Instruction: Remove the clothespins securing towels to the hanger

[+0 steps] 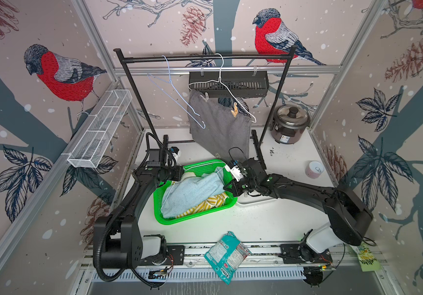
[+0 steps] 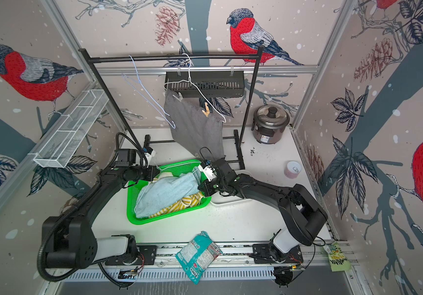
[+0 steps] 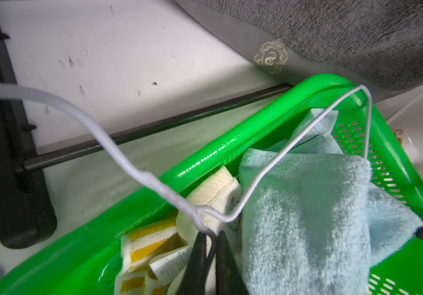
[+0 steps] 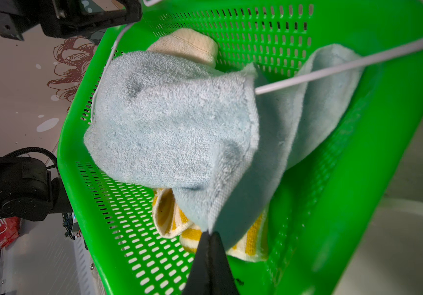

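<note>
A grey towel [image 1: 221, 123] hangs from a white hanger [image 1: 231, 93] on the rack. An orange clothespin [image 1: 235, 110] and a pale clothespin [image 1: 205, 97] grip its upper edge. Below, a light blue towel [image 3: 305, 211] lies in the green basket [image 3: 206, 159] with a second white hanger [image 3: 270, 167] through it. My left gripper is part open; this hanger's neck passes between its fingers. At the basket's right side, my right gripper is shut, its tips pinching a drawn-up corner of the light blue towel. I see no clothespin on that towel.
A yellow-striped towel [image 4: 250, 241] lies under the blue one. An empty bluish hanger [image 1: 184, 100] hangs on the rack bar [image 1: 206, 59]. A white tray [image 1: 255, 199] sits right of the basket; a pot [image 1: 290, 125] stands behind. Table in front is clear except for a teal packet at its front edge.
</note>
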